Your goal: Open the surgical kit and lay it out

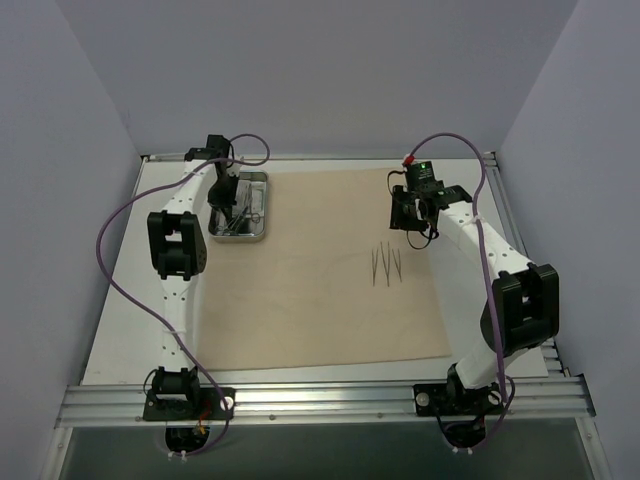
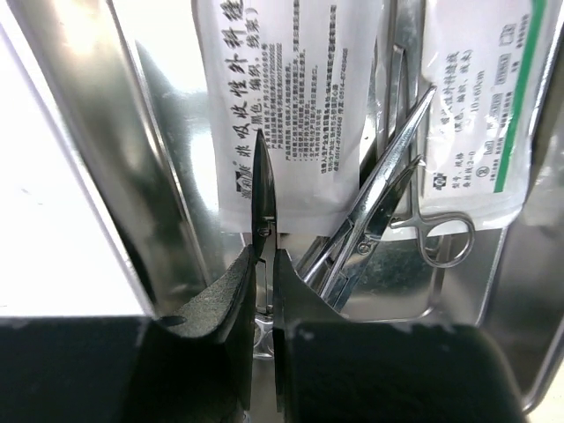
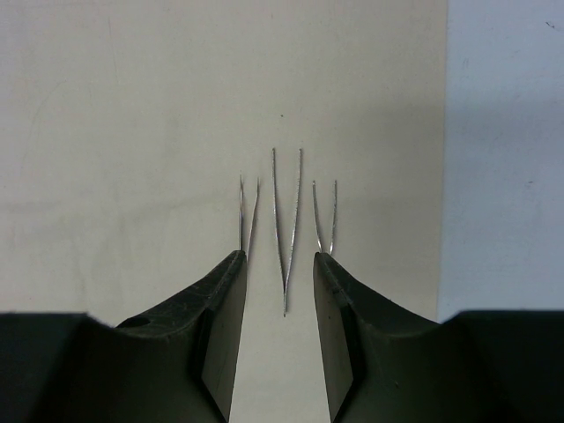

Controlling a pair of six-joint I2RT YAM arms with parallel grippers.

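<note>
The steel kit tray (image 1: 252, 231) at left holds white suture packets (image 2: 286, 106), scissors (image 2: 374, 216), a ringed clamp (image 2: 445, 251) and other instruments. My left gripper is down in the tray, its fingers close around an upright slim steel instrument (image 2: 263, 198); whether they grip it is unclear. Three tweezers (image 3: 288, 264) lie in a row on the beige cloth (image 1: 310, 300) at right. My right gripper hangs above and behind them in the top view, part open, with nothing seen held between its fingers.
The cloth's middle and front are clear. The white table (image 1: 130, 300) shows around the cloth, with metal rails along its edges and grey walls beside and behind it.
</note>
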